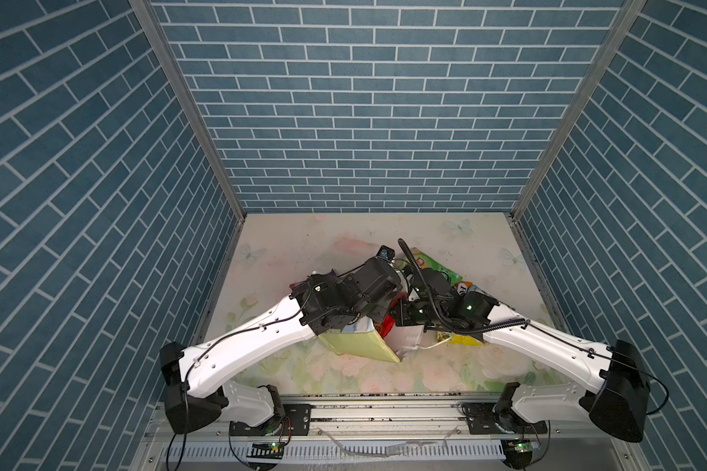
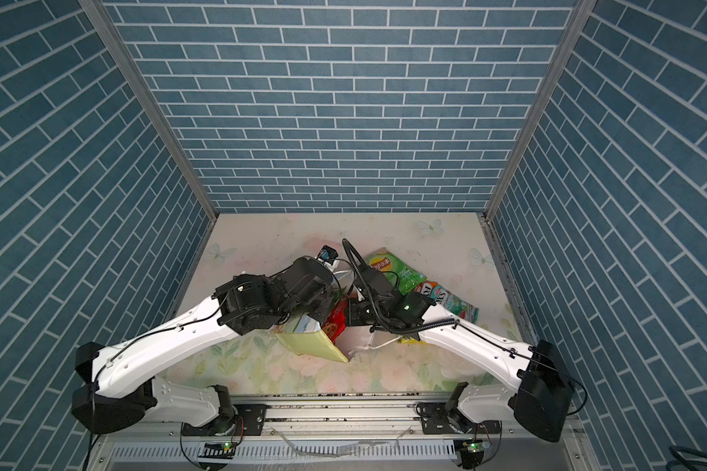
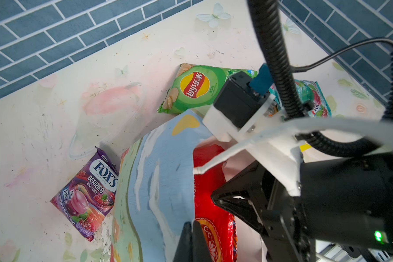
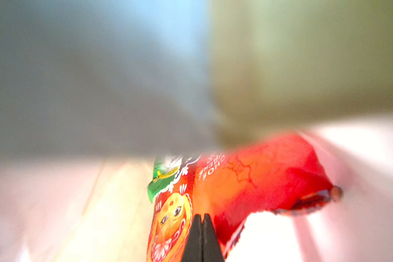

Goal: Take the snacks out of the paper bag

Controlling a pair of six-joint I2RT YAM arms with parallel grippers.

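Observation:
The paper bag [image 3: 157, 170], blue and green with white and yellow patches, lies on its side with its mouth towards the right arm. A red snack packet shows inside that mouth; a printed face is visible on the packet [image 4: 257, 174] in the right wrist view. My left gripper is shut at the bag's rim; whether thin paper sits between its fingertips cannot be made out. At the bag's mouth, my right gripper is shut in front of the red packet, nothing visible between its fingers. The bag's upper wall blurs much of the right wrist view.
A green Lay's packet [image 3: 200, 85] and a teal Fox's packet [image 3: 312, 96] lie behind the right arm. A yellow packet [image 1: 467, 340] is partly under that arm. Left of the bag is a purple Fox's packet [image 3: 89, 192]. Both arms crowd the bag; the table's back is clear.

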